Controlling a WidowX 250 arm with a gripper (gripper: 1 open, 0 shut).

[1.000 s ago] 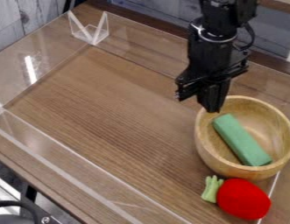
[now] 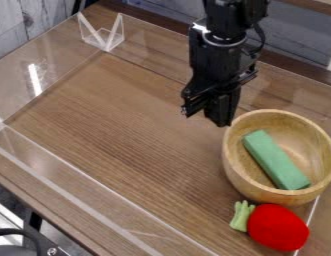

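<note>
The black robot gripper [image 2: 200,98] hangs above the wooden table [image 2: 108,130], up and left of a wooden bowl [image 2: 307,145]. Its fingers point down; nothing shows between them, and it looks shut. A green block [image 2: 275,160] lies inside the bowl. A red object with a green leafy top [image 2: 277,229], like a tomato or strawberry toy, lies below the bowl at the front right.
A clear plastic item [image 2: 98,32] stands at the back left. The left and middle of the table are otherwise clear. Dark cables lie at the lower left corner, beyond the table's edge.
The gripper has moved left, away from the bowl. The bowl and the objects around it look unchanged.
</note>
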